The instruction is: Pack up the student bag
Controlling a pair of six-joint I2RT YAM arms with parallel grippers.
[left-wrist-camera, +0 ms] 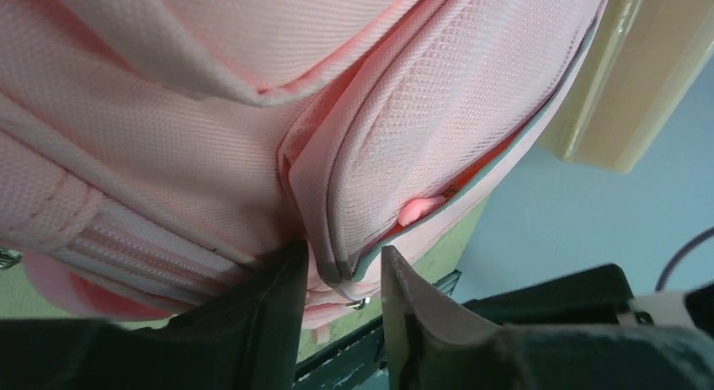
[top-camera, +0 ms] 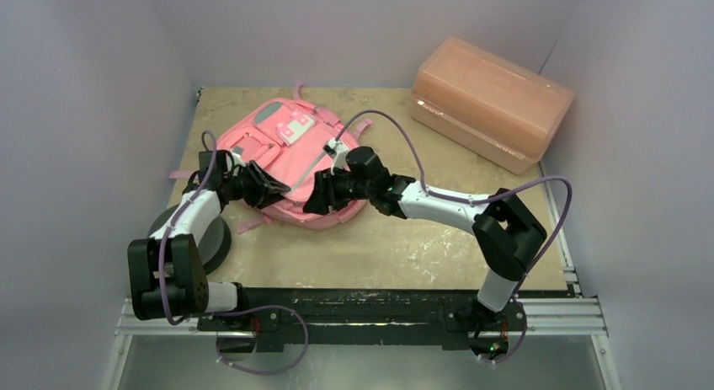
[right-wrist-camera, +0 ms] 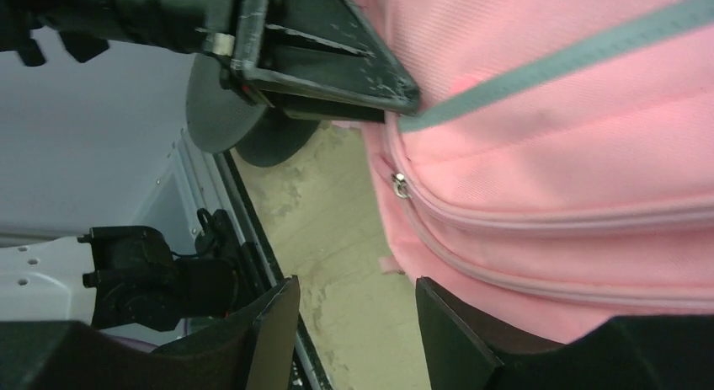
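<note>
The pink student bag (top-camera: pixel 299 158) lies at the back left of the table. At its near left edge is my left gripper (top-camera: pixel 285 190). In the left wrist view this gripper has its fingers apart, with a folded, piped bag edge (left-wrist-camera: pixel 333 238) showing between and beyond them; contact cannot be told. My right gripper (top-camera: pixel 314 203) is over the bag's near side. In the right wrist view its fingers (right-wrist-camera: pixel 274 331) stand apart with nothing between them. A metal zip pull (right-wrist-camera: pixel 400 186) shows on the bag's seam there. An opening shows something small and pink (left-wrist-camera: pixel 421 209).
A large orange translucent box (top-camera: pixel 492 99) stands at the back right. A round dark grey object (top-camera: pixel 215 243) sits beside the left arm. The table's middle and right front are clear. The two grippers are close together.
</note>
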